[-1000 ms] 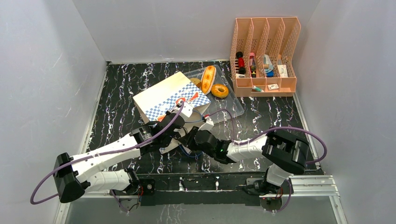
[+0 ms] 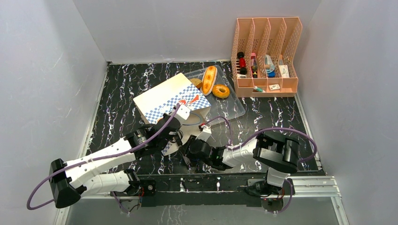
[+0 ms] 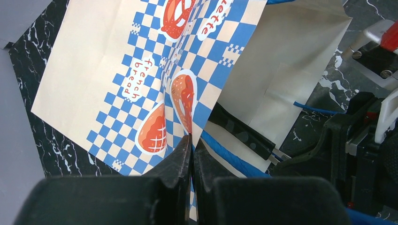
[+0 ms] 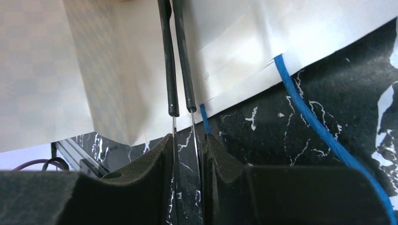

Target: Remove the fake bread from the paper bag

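Observation:
The paper bag point(image 2: 157, 97), blue-checked with printed breads, lies with its mouth toward the arms. In the left wrist view my left gripper is shut on its upper rim, pinching the printed paper into a fold. Below that rim, the black-sleeved tongs in my right gripper reach into the mouth. The right wrist view shows the tongs' arms point(image 4: 187, 70) close together with a narrow gap; their ends are cut off at the top edge. What lies deep inside the bag is hidden. Outside it are a long loaf point(image 2: 210, 78) and a round bread point(image 2: 221, 91).
A clear tray point(image 2: 230, 110) under the breads stands partly behind the bag; another bread point(image 2: 196, 83) shows at the bag's edge. Blue handle cords point(image 4: 312, 112) hang by the mouth. A pink organizer point(image 2: 267, 87) is at the back right. Free table lies right of the tray.
My right gripper has shifted a little left and toward the table's front edge. The left one has moved slightly left and frontward, with the bag's rim. The breads on the tray have not moved.

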